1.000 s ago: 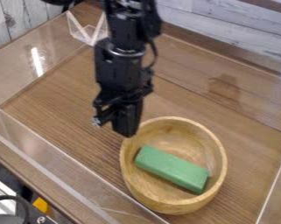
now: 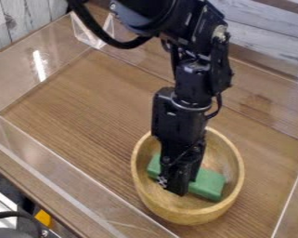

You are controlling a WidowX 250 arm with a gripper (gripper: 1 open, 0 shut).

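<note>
A round wooden bowl (image 2: 188, 212) stands at the lower middle right, holding a green block (image 2: 207, 186). My black gripper (image 2: 176, 175) reaches down into the bowl over the left part of the block, hiding much of it. Whether its fingers are open or shut on the block cannot be made out.
The wooden table (image 2: 77, 102) is clear to the left and right of the bowl. Pale walls edge it at the back, and a clear rim runs along the left. Something black and yellow sits outside at the lower left.
My gripper has moved from left of and behind the bowl, rightward and down into it over the green block.
</note>
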